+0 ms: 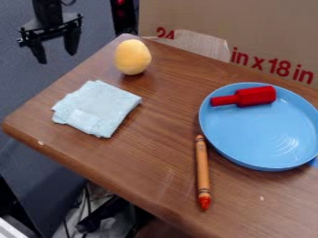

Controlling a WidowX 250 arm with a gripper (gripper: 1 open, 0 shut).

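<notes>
My black gripper [55,50] hangs at the top left, off the table's edge, its fingers apart with nothing between them. A folded pale cloth [96,109] lies on the left of the wooden table, with a yellow egg-shaped object [133,58] behind it. A blue plate [263,139] on the right holds a red cylindrical object with a handle [255,96]. An orange crayon-like stick [203,172] lies left of the plate.
A cardboard box [230,28] stands behind the table [137,172]. The table's middle and front left are clear. Cables hang below the left edge.
</notes>
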